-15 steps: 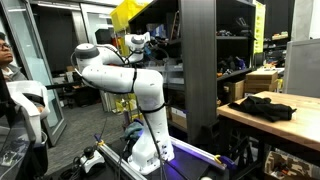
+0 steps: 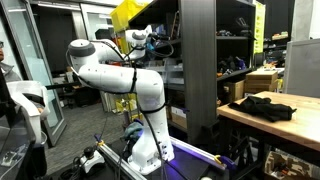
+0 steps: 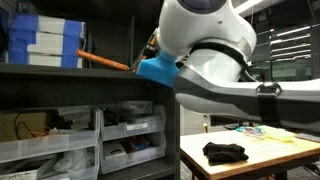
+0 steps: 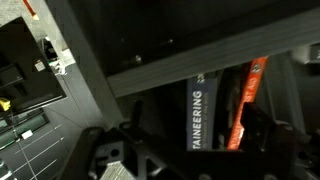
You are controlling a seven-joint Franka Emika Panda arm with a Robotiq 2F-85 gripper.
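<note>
In the wrist view, a dark book (image 4: pixel 201 112) with white spine lettering ending in "NEERING" stands in a shelf. Close to its right, an orange-red book (image 4: pixel 246 100) leans at a slant. My gripper is open, its dark fingers spread to either side in front of these spines. Nothing visible is clamped between them. Exterior view 1 has the gripper (image 2: pixel 163 46) high up at the shelf opening, too small for its fingers to be made out. In exterior view 2 the arm (image 3: pixel 215 50) hides most of the gripper.
The dark shelf panel (image 4: pixel 150 75) runs diagonally just above the books. Clear drawers (image 3: pixel 130 128) fill the lower shelving. A black cloth (image 2: pixel 262 108) lies on the wooden table (image 2: pixel 290 127), off to the right of the shelf.
The arm's upper end has risen slightly near the shelf opening. The cloth and table look the same.
</note>
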